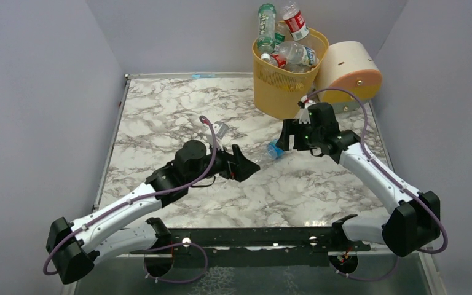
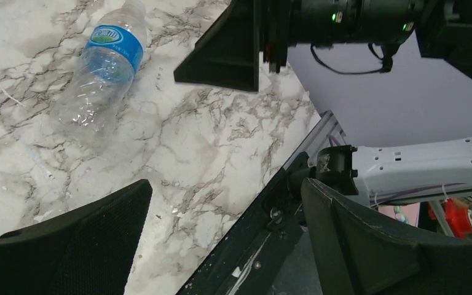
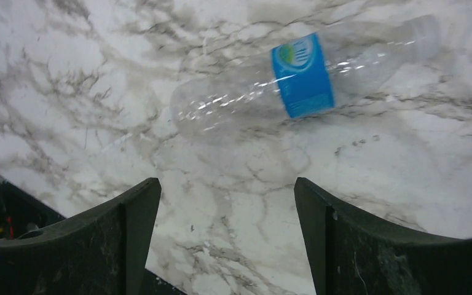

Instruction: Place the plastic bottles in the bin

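Observation:
A clear plastic bottle with a blue label (image 1: 271, 151) lies on its side on the marble table between my two grippers; it shows whole in the left wrist view (image 2: 107, 70) and the right wrist view (image 3: 301, 75). My left gripper (image 1: 239, 166) stands open at the bottle's left, empty. My right gripper (image 1: 287, 138) is open above and right of the bottle, with nothing between its fingers. The yellow bin (image 1: 278, 92) at the back is heaped with bottles (image 1: 267, 27), some rising above its rim.
A cream cylindrical object with an orange end (image 1: 347, 61) sits beside the bin at the back right. The table's left half and front are clear. Grey walls border the sides and back; a dark rail (image 1: 252, 236) runs along the front edge.

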